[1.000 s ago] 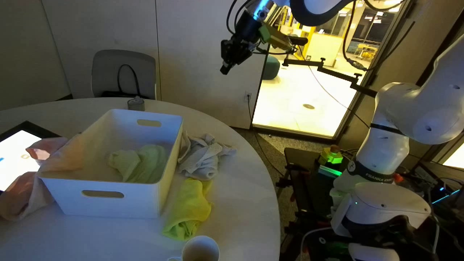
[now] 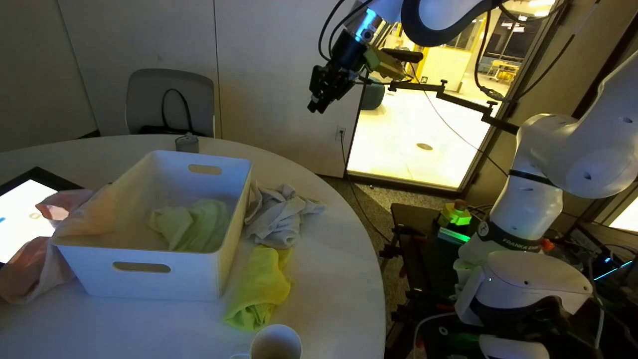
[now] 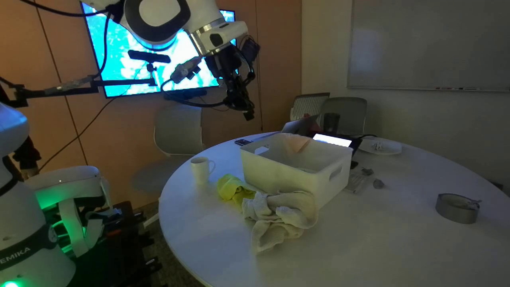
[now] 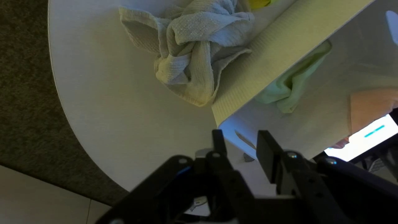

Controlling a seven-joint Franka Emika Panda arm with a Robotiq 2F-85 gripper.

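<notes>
High above the table, my gripper stands open with nothing between its fingers. A white rectangular box (image 2: 143, 284) with handle slots sits on the round table. Inside it lies a pale green cloth (image 2: 200, 226). A crumpled grey cloth (image 2: 278, 215) rests on the table against the box's side; in the wrist view this grey cloth (image 4: 201, 33) appears above and left of my fingers. Close by is a yellow cloth (image 2: 261, 287), also on the table. A pinkish cloth (image 2: 89, 215) hangs over the box's opposite wall.
A white mug (image 3: 201, 170) stands near the table edge beside the yellow cloth. A roll of tape (image 3: 457, 208), a plate (image 3: 381, 146) and a lit screen (image 2: 24, 203) are also on the table. Bare tabletop (image 3: 377, 244) spreads out beyond the grey cloth.
My gripper has moved slightly lower and a little to the right in exterior view 1. The box, cloths and mug are where they were.
</notes>
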